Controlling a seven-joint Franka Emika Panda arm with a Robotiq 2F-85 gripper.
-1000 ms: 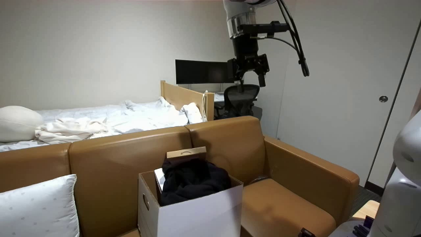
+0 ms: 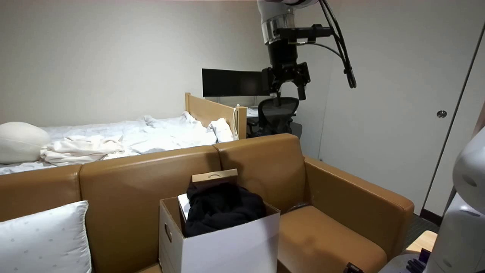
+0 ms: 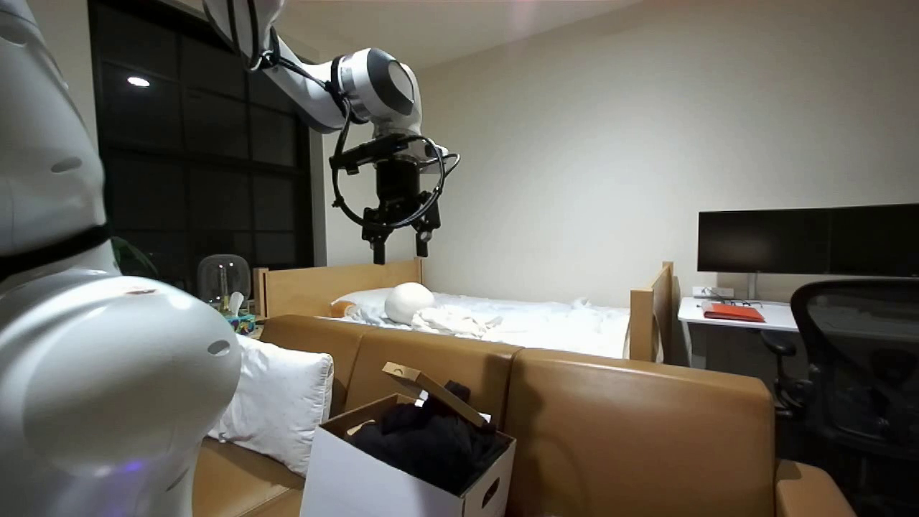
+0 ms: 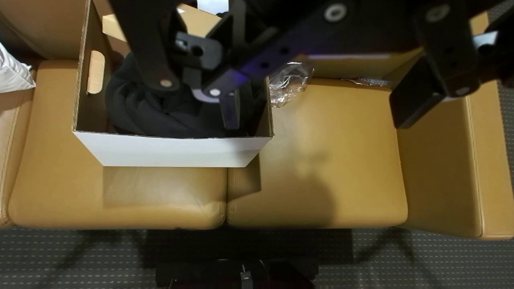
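Note:
High above the couch hangs my gripper [image 2: 289, 98], pointing down and open, with clear space between its fingers. In the wrist view its two fingers stand wide apart, one over the box and one toward the armrest. Below it, a white cardboard box [image 2: 232, 248] sits on the couch seat. Dark bunched cloth [image 2: 225, 207] fills much of the box, and a brown carton [image 2: 214, 176] leans up behind it. Something white [image 2: 184, 204] shows beside the cloth. In exterior view 2 the gripper [image 3: 400, 251] is well clear of the box and touches nothing.
The brown couch [image 2: 329, 232] has a bare seat right of the box, ending at an armrest [image 2: 359, 184]. Crumpled clear plastic [image 4: 289, 82] lies beside the box. A white pillow [image 2: 45, 239] rests at the left. Behind the couch stand a bed [image 3: 551, 320] and an office chair [image 3: 861, 362].

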